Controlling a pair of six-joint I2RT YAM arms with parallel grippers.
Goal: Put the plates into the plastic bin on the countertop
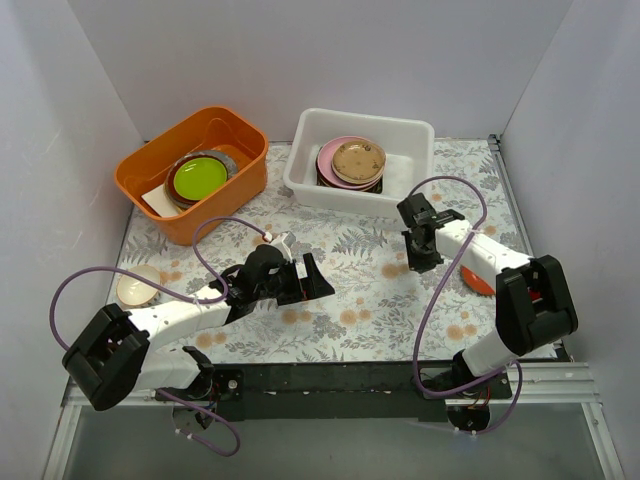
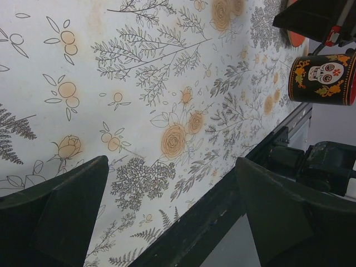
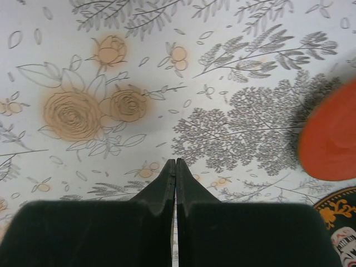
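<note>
An orange-red plate (image 1: 476,284) lies on the patterned countertop at the right, partly under the right arm; in the right wrist view its edge (image 3: 332,139) shows at the right. My right gripper (image 1: 421,268) is left of that plate, apart from it, shut with nothing showing between its fingers. The white bin (image 1: 303,170) at the back holds a pink plate (image 1: 329,157) with a brown plate (image 1: 358,161) on top. Mid-counter, my left gripper (image 1: 318,278) stands open and empty, only cloth between its fingers. A cream plate (image 1: 138,287) sits at the far left.
An orange bin (image 1: 250,165) at back left holds a green plate (image 1: 200,178) on darker plates. A dark cup-like thing with a skull design (image 2: 319,79) stands at the right, near the right arm. Between the grippers and before the white bin, the counter is clear.
</note>
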